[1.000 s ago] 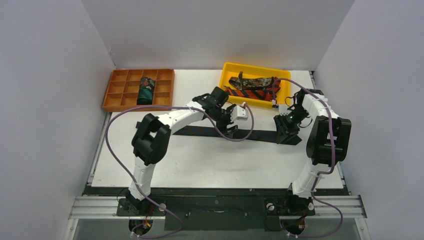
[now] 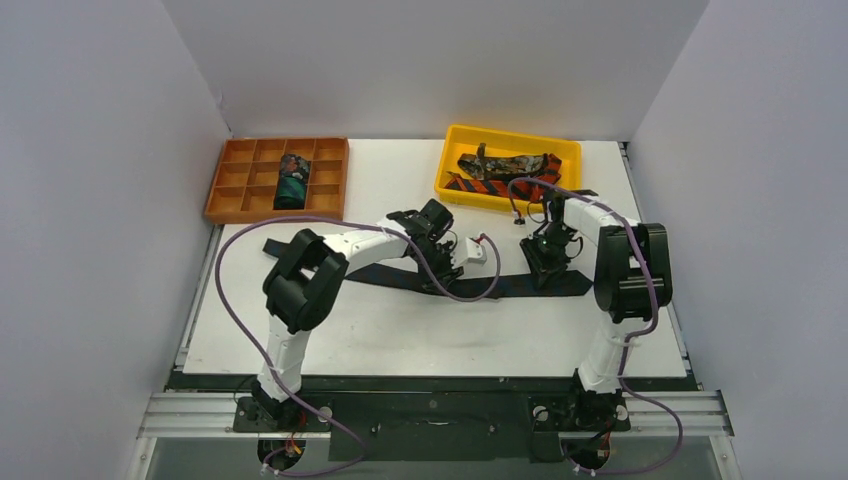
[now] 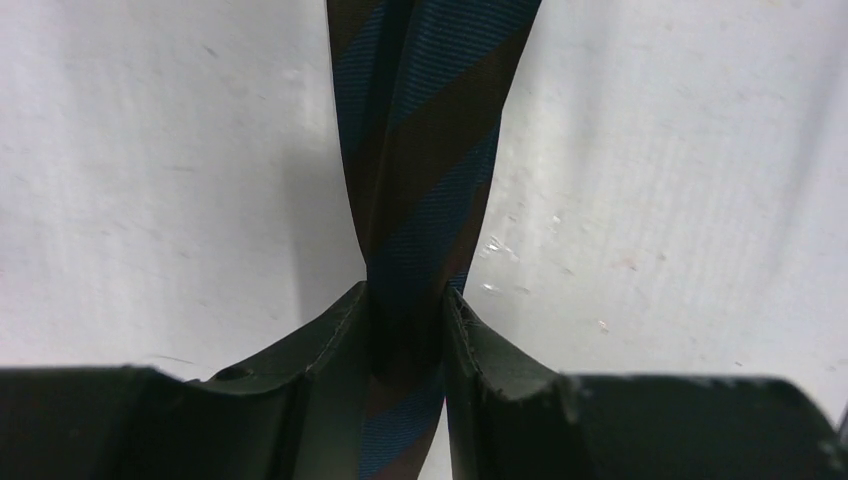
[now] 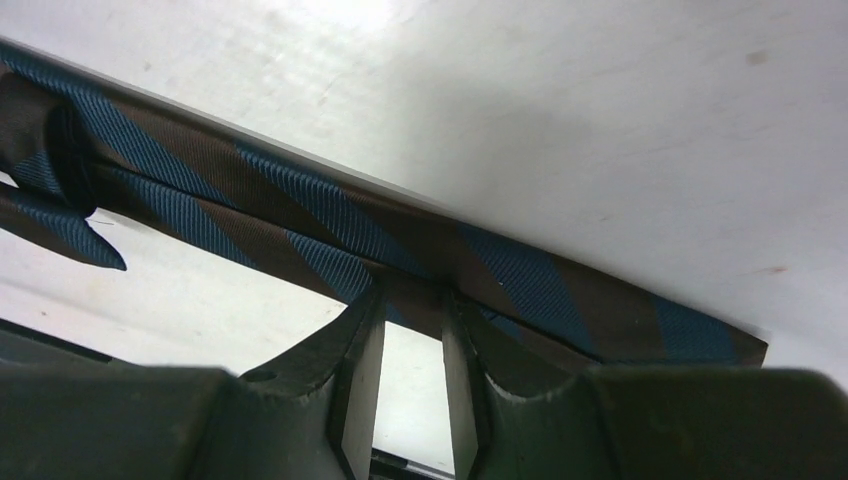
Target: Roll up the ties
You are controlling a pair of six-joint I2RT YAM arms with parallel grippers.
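Note:
A long brown tie with blue diagonal stripes (image 2: 383, 275) lies across the white table, its pointed end (image 2: 575, 285) at the right. In the left wrist view my left gripper is shut on the tie's middle (image 3: 440, 120), which runs up between both fingers. Over the wide part near the pointed end, my right gripper stands part open, fingertips apart against the tie (image 4: 520, 280). The cloth lies flat below these tips, with no pinch visible. At the left of the right wrist view, the tie bends up in a fold (image 4: 65, 150).
An orange compartment tray (image 2: 228, 206) at the back left holds a rolled dark green tie (image 2: 292, 182). More ties (image 2: 500, 187) lie in the yellow bin (image 2: 452, 150) at the back right. The table's front (image 2: 440, 345) is clear.
Left gripper went left and nearer the front. Right gripper shifted left along the tie. The tie's middle and right parts now lie slightly nearer the front, the pointed end further left.

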